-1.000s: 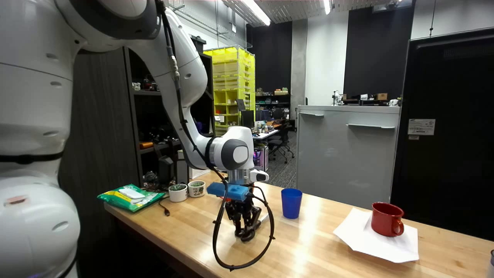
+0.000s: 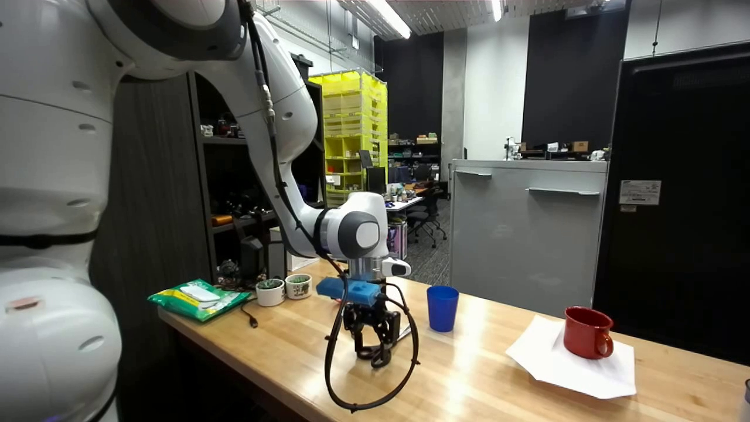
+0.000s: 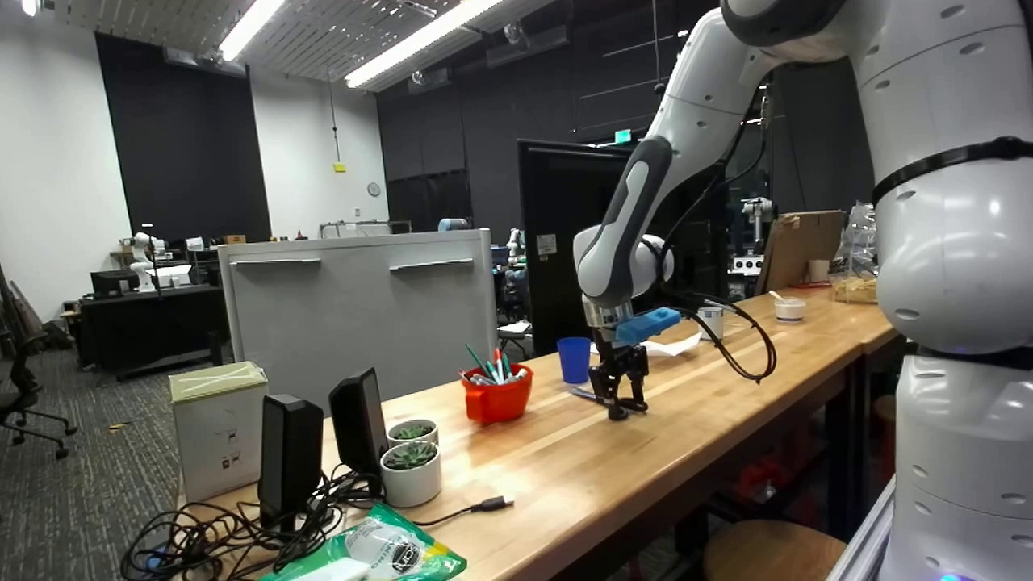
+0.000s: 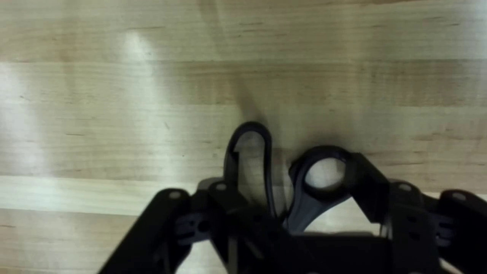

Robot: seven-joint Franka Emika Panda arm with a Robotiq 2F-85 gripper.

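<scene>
Black-handled scissors [image 4: 306,207] lie on the wooden table under my gripper. In the wrist view one handle loop is long and narrow, the other round. My fingers [image 4: 370,189] stand apart, one by the outer side of each loop; whether they touch the loops I cannot tell. My gripper hides the middle of the scissors. A pale blade [image 3: 583,393] shows beyond the gripper in exterior view 2.
A blue cup [image 2: 442,309] stands close behind my gripper. Farther right, a red mug [image 2: 587,333] rests on white paper [image 2: 538,350]. An orange-red pen holder [image 3: 499,397], potted succulents [image 3: 411,474] and a green packet [image 2: 200,301] are on the other side.
My gripper's fingers have spread farther apart. The arm has shifted very slightly to the right in exterior view 1; the cup and mug have stayed put.
</scene>
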